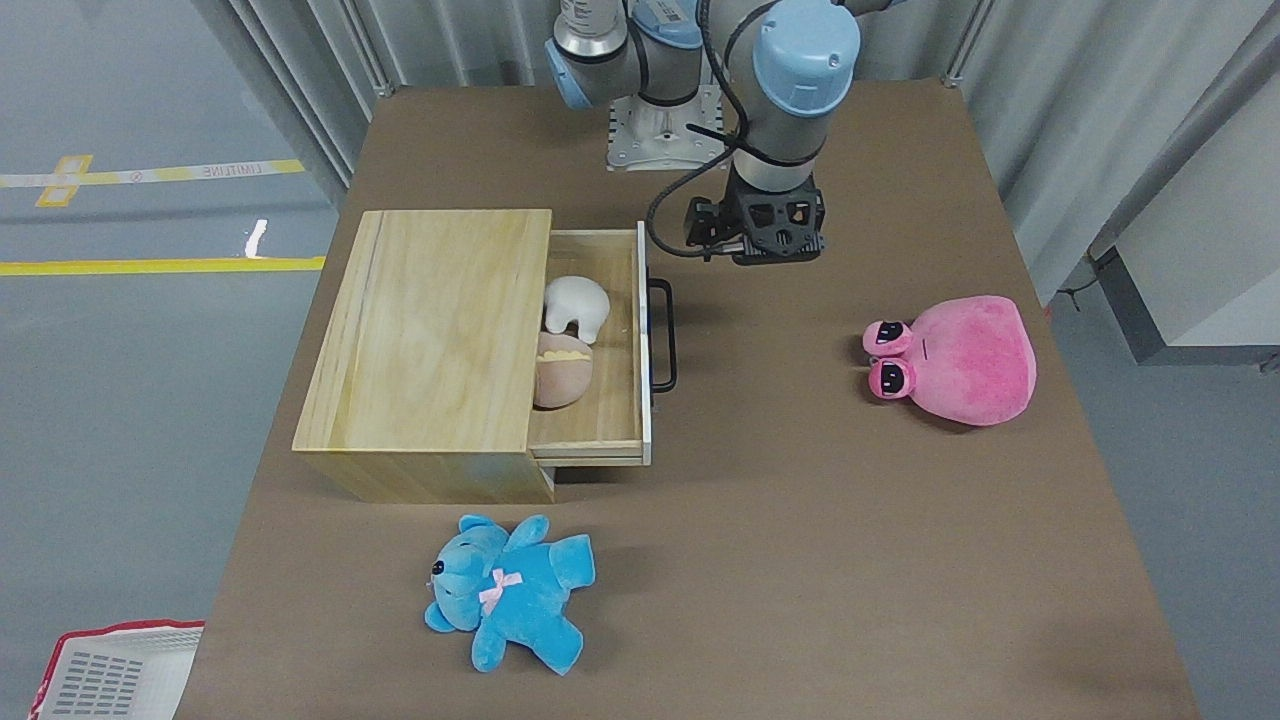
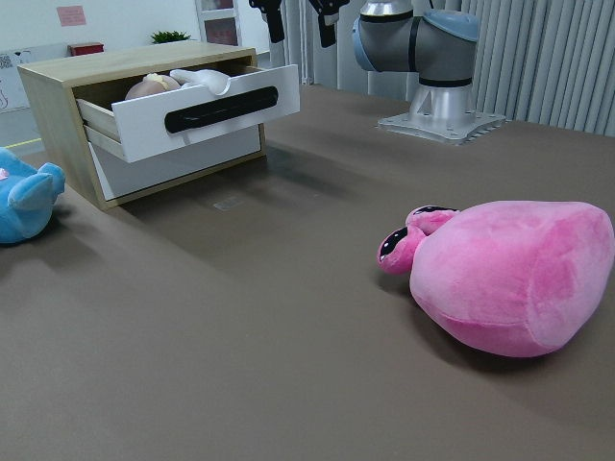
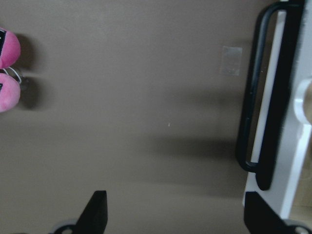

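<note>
A wooden cabinet [image 1: 420, 336] stands with its upper drawer [image 1: 612, 432] pulled out, holding a white plush [image 1: 577, 300] and a beige plush [image 1: 560, 378]. My open gripper hangs above the table, right of and behind the drawer in the front view, with nothing between its fingers. In the wrist view the black drawer handle [image 3: 256, 83] runs along the right side, and pink plush eyes [image 3: 7, 92] show at the left edge.
A pink plush [image 1: 960, 360] lies on the right of the table [image 1: 864, 564]; a blue bear [image 1: 522, 600] lies in front of the cabinet. A basket [image 1: 114, 672] sits at the lower left. Open table lies between cabinet and pink plush.
</note>
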